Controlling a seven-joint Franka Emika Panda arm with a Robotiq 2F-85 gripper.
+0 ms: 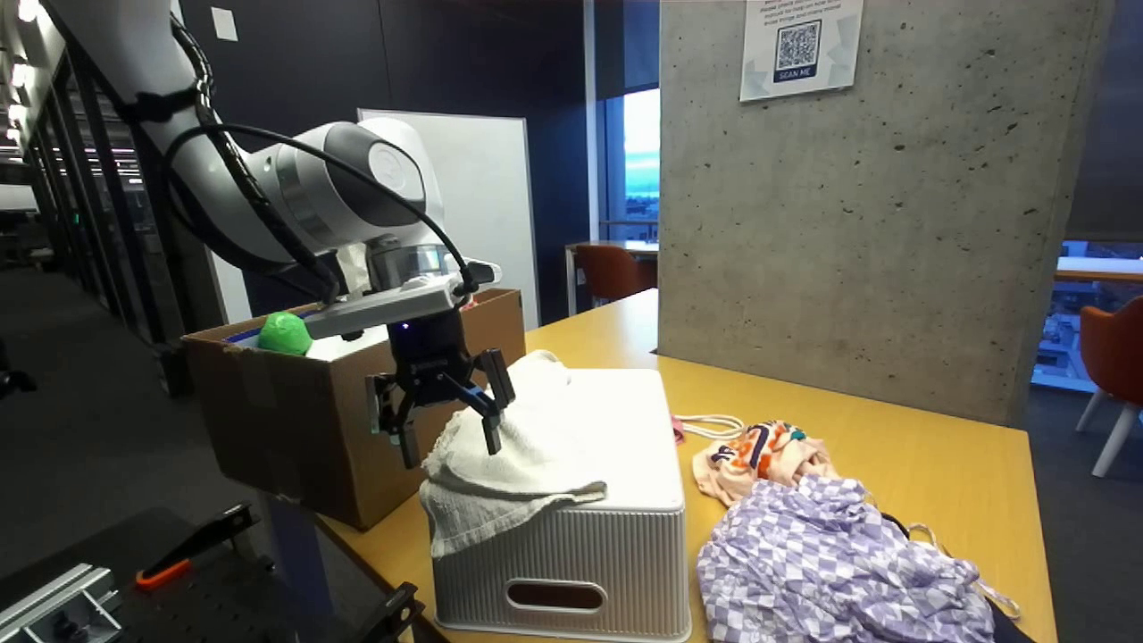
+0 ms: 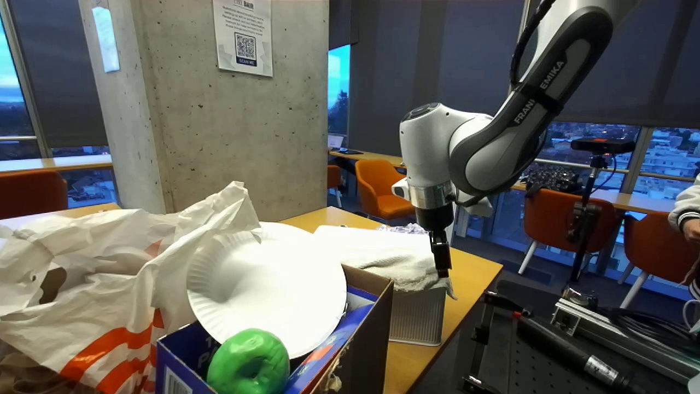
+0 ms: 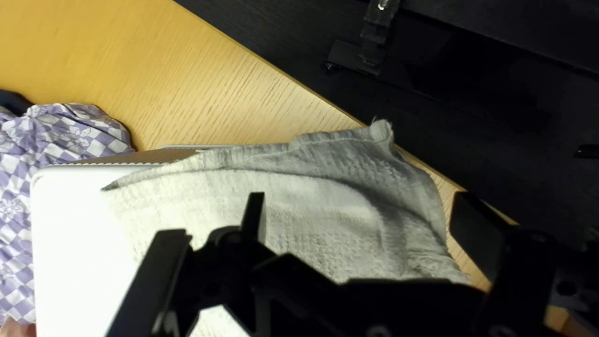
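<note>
A cream towel [image 1: 514, 445] lies draped over one side of a white ribbed box [image 1: 627, 429], part of it hanging down the wall. In exterior view 1 my gripper [image 1: 447, 445] is at the towel's left part, fingers pointing down and spread wide. Seen from the wrist, the towel [image 3: 314, 219] spreads beneath and beyond the gripper, which is open and grips no cloth. From exterior view 2 the fingers overlap the edge of the towel [image 2: 413, 272]; whether they touch it, I cannot tell.
A cardboard box [image 1: 289, 429] stands left of the white box; inside it are a green round thing [image 2: 249, 361] and a white paper plate [image 2: 262, 282]. Purple checkered cloth [image 1: 836, 563] and a peach patterned cloth [image 1: 766, 461] lie to the right. The wooden table [image 1: 911, 450] is clear behind them.
</note>
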